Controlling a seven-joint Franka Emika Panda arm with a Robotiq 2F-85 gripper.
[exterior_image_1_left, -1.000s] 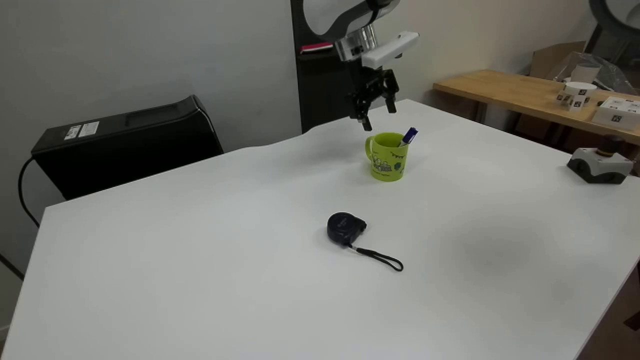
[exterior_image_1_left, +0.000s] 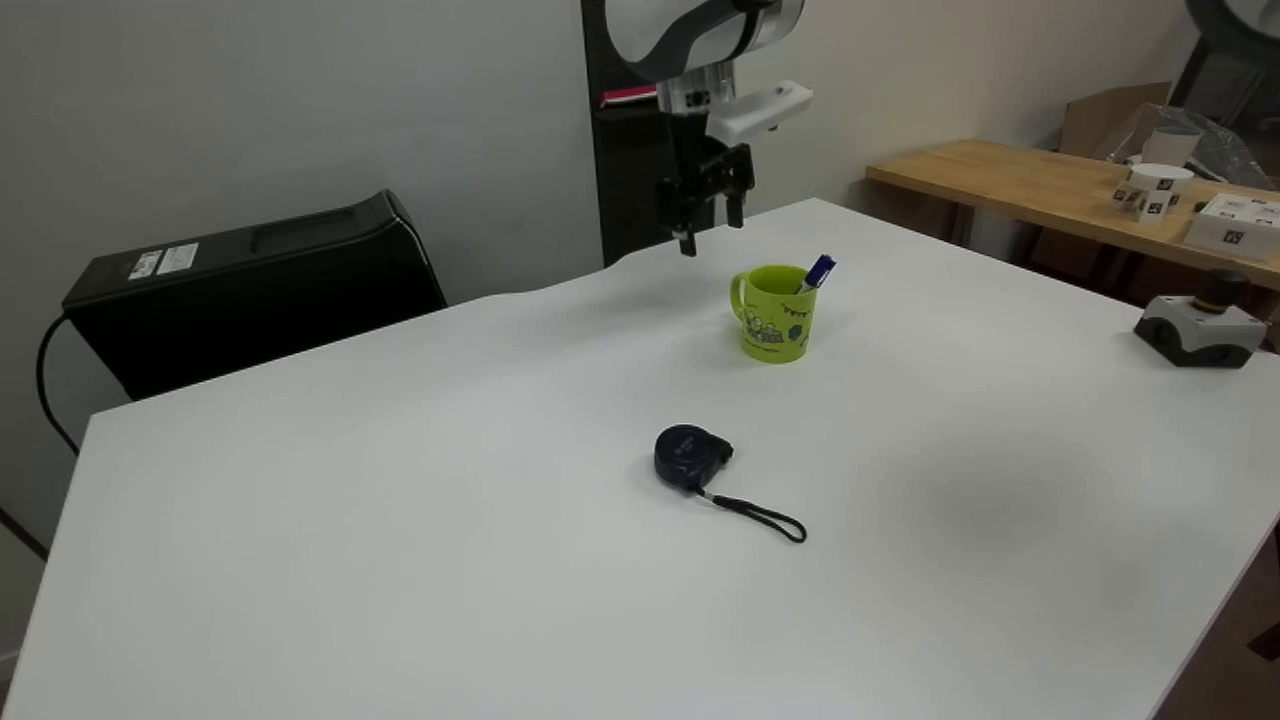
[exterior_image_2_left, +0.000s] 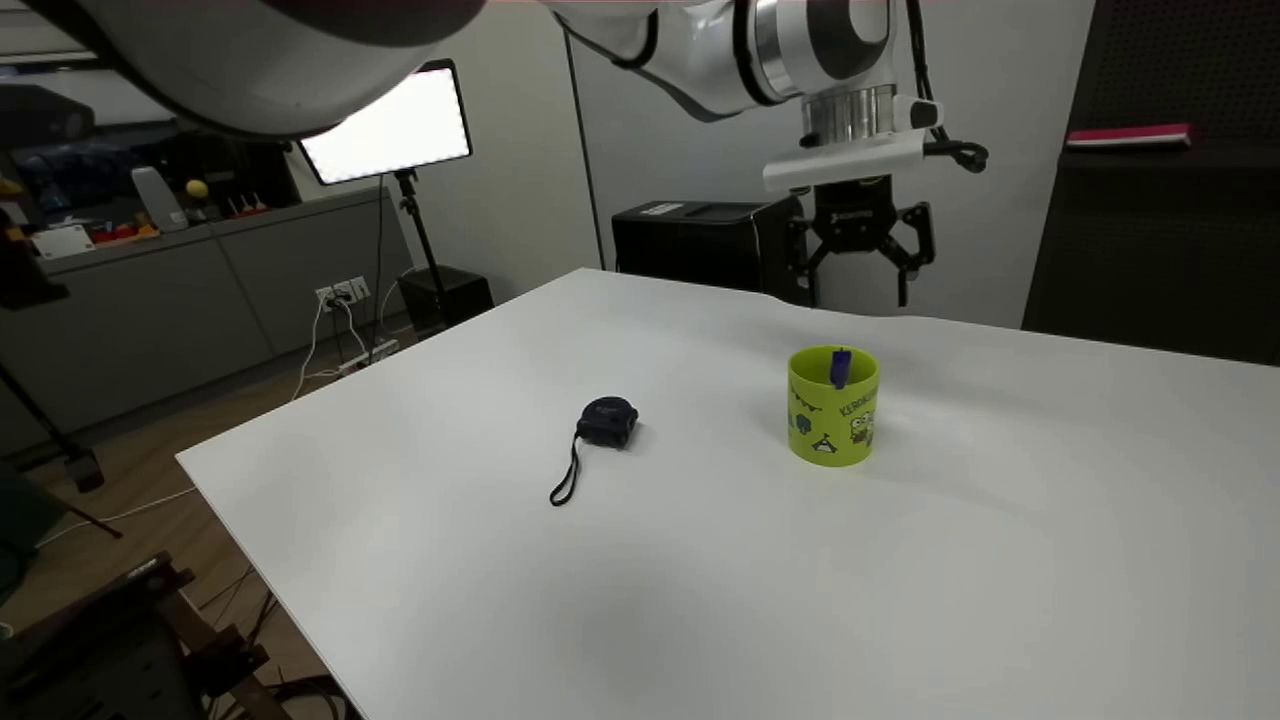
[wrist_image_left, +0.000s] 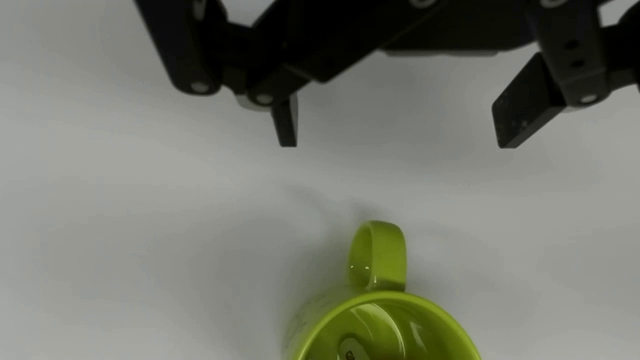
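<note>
A green mug (exterior_image_1_left: 775, 324) stands upright on the white table, its handle (wrist_image_left: 387, 257) turned toward my gripper's side in the wrist view. Inside it leans a marker with a blue cap (exterior_image_1_left: 819, 272); in exterior view 2 only the blue end (exterior_image_2_left: 841, 368) shows above the rim. My gripper (exterior_image_1_left: 710, 233) hangs open above the table's far edge, behind the mug and apart from it. Between its spread fingers there is only bare white surface in the wrist view. A dark tape measure (exterior_image_1_left: 689, 457) with a black wrist strap (exterior_image_1_left: 761, 514) lies in front of the mug.
A black box-shaped unit (exterior_image_1_left: 256, 292) stands beyond the table's back left edge. A white and black switch box (exterior_image_1_left: 1200, 324) sits at the right edge in exterior view 1. Much of the white table (exterior_image_1_left: 360, 540) is clear.
My gripper has shifted left in exterior view 1, away from above the mug, and hangs straighter down. The mug, marker and tape measure have stayed in place.
</note>
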